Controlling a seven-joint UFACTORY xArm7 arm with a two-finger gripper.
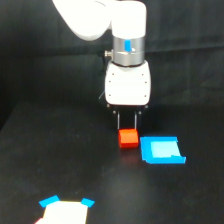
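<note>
The gripper of my white arm points straight down, its two thin dark fingers apart. Directly below and at their tips is a small red cube, its front face squared to the camera. The fingers line up with the cube's left and right sides. Whether they press on it or only stand around its top cannot be made out, nor can any gap under the cube.
Just right of the cube lies a pale square outlined in blue tape. A white patch with blue tape corners is at the bottom left. The dark table is otherwise clear.
</note>
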